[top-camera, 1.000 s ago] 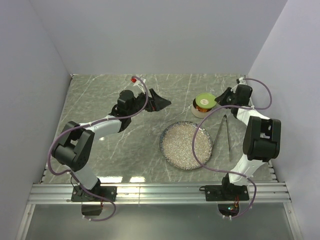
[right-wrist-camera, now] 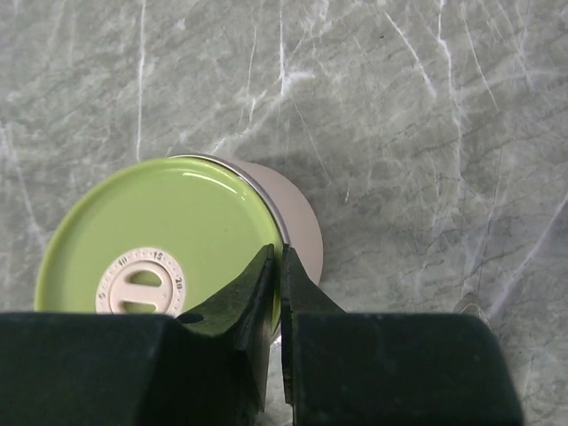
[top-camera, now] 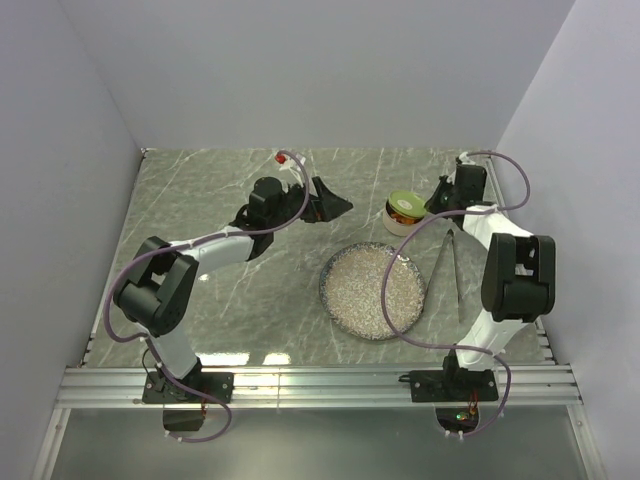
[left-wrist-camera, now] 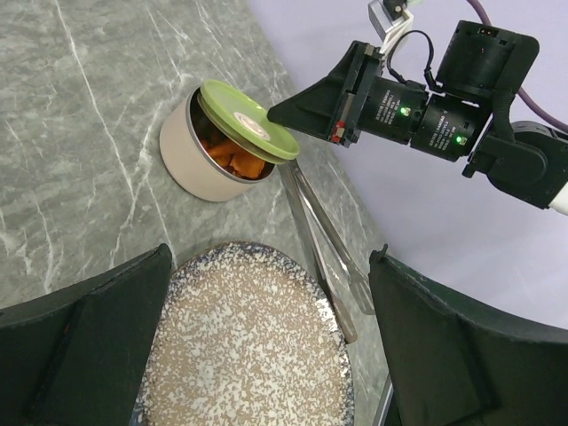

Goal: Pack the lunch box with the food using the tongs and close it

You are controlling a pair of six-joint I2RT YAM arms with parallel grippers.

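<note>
A cream lunch box [left-wrist-camera: 191, 164] holds orange food [left-wrist-camera: 244, 162]; its green lid [left-wrist-camera: 253, 115] sits tilted over the rim, leaving part of the inside uncovered. My right gripper has its fingertips at the lid's edge, very close together; whether they grip it is unclear. My left gripper [top-camera: 325, 200] stands open above the table, left of the box, with nothing between its fingers. The round speckled plate [top-camera: 370, 290] lies in front of the box.
Metal tongs [left-wrist-camera: 342, 253] lie right of the plate, below the right arm. The table's left side is clear. Walls stand behind and to the right.
The lid has shifted from where it was about a second ago. My right gripper has moved slightly left; my left gripper has moved slightly right.
</note>
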